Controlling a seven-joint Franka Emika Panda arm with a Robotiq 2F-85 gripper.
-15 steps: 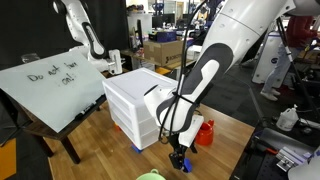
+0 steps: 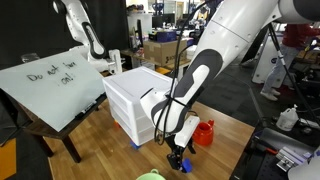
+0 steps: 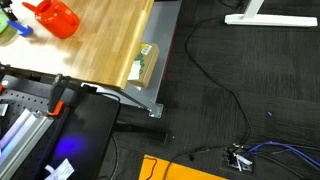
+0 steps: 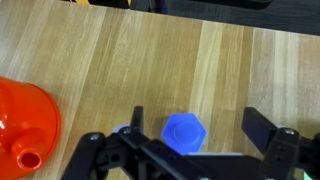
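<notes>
A small blue object (image 4: 183, 132) stands on the wooden table, seen from above in the wrist view. My gripper is open above it, one finger to each side, with nothing held. In exterior view 1 the blue object (image 2: 186, 166) shows just below the gripper (image 2: 181, 158). A red pot (image 4: 28, 130) with a short spout or handle sits to the left in the wrist view. The rim of a green bowl (image 2: 150, 176) shows at the bottom of exterior view 1.
A white box-like unit (image 2: 130, 105) stands behind the arm on the table. The wooden tabletop (image 3: 110, 45) is clear beyond the red pot (image 3: 57, 17). A small packet (image 3: 142, 62) lies beside the table's edge. Dark floor lies past that edge.
The arm has shifted only slightly over the blue object. The blue object, red pot and green bowl look unmoved.
</notes>
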